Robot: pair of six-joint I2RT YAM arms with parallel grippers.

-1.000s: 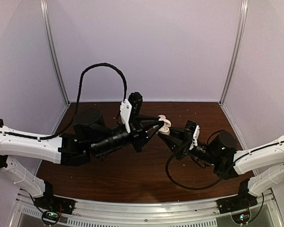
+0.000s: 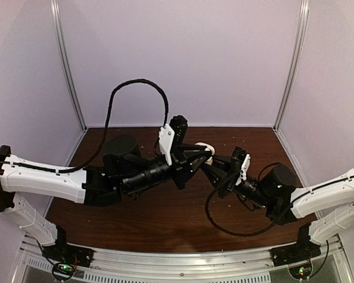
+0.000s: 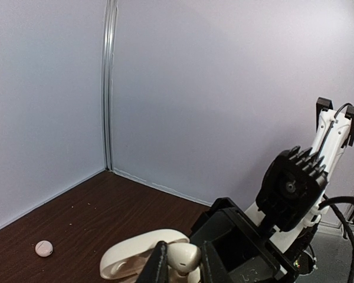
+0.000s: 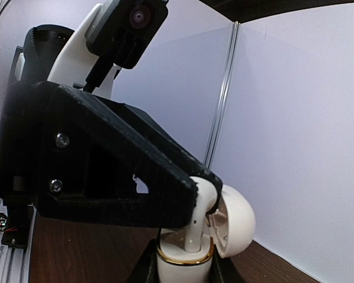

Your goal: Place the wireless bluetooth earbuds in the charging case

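Observation:
The white charging case (image 4: 184, 268), gold-rimmed, is held upright by my right gripper at the bottom of the right wrist view, its lid (image 4: 237, 221) swung open to the side. My left gripper is shut on a white earbud (image 4: 200, 200), whose stem reaches down into the open case; how deeply it is seated I cannot tell. In the top view the two grippers meet right of the middle, above the table, partly hiding case and earbud.
A small pale round object (image 3: 44, 248) lies on the wooden table (image 3: 82, 218). White walls enclose the back and sides. The front part of the table is clear below the arms.
My left arm has moved slightly to the right in the top view, bringing its fingertips further over the case. My right arm looks unchanged.

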